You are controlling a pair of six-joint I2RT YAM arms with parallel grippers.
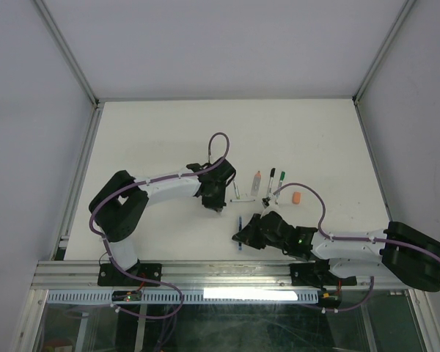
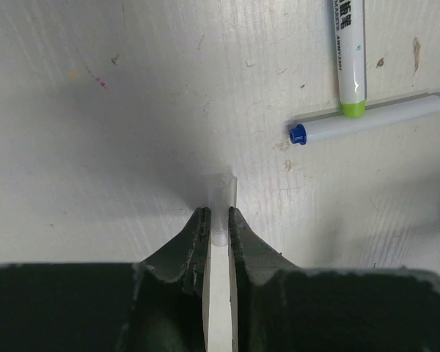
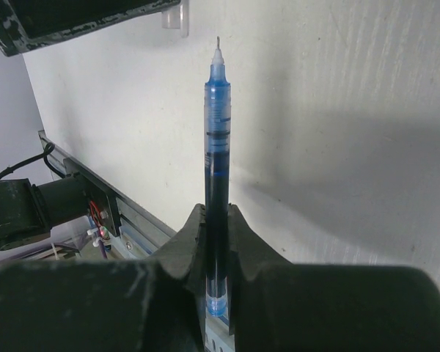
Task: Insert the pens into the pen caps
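My left gripper is shut on a small clear cap (image 2: 221, 192), held over the white table. My right gripper is shut on a blue pen (image 3: 217, 125), its fine tip bare and pointing toward the left gripper. In the right wrist view the clear cap (image 3: 175, 20) shows at the top, just beyond and left of the pen tip, apart from it. From above, the pen (image 1: 240, 232) lies below and right of the left gripper (image 1: 218, 206).
White markers (image 2: 374, 119) lie right of the left gripper, with more pens (image 1: 271, 180), a clear bottle (image 1: 256, 183) and an orange block (image 1: 297, 197) toward the back right. The table's back and left are otherwise clear.
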